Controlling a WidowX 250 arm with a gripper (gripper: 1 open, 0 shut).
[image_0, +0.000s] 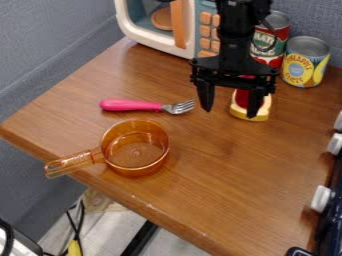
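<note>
My black gripper (230, 100) hangs open over the right-middle of the wooden table, its fingers apart. Behind and between them is a yellow round item with red on it (249, 112), partly hidden by the gripper. A pink-handled fork (132, 105) lies to the left. An orange transparent pot (135, 150) sits at the front left, its handle over toward the left edge.
A toy microwave (160, 30) and two cans, red (267, 50) and yellow (303, 65), stand at the back. A dark appliance with white knobs (327, 210) is at the right. The front middle of the table (241, 180) is clear.
</note>
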